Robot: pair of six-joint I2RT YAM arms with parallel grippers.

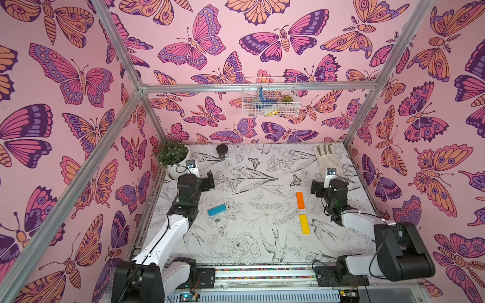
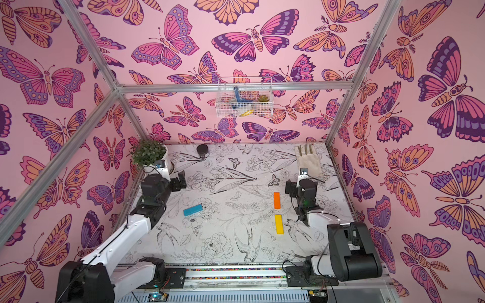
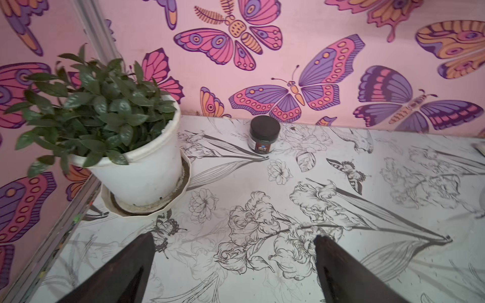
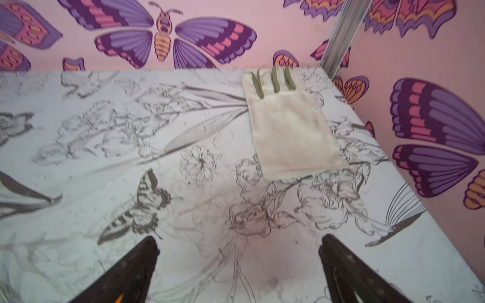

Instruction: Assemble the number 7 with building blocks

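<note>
Three long blocks lie apart on the table: a blue block [image 1: 217,210] at left of centre, an orange block [image 1: 300,200] to the right, and a yellow block [image 1: 304,224] just in front of the orange one. Above the table's left side, behind the blue block, my left gripper is open and empty. My right gripper is open too, right of the orange block, with only tabletop seen between its fingers. In the right wrist view a sliver of orange shows at the bottom edge; the left wrist view has no block in it.
A potted plant [image 3: 136,171] stands close ahead of the left gripper, in the back left corner. Near the back wall are a dark jar [image 3: 264,133] and, at right, a pale glove [image 4: 293,131]. A wire basket [image 1: 271,108] hangs above. The table's middle is free.
</note>
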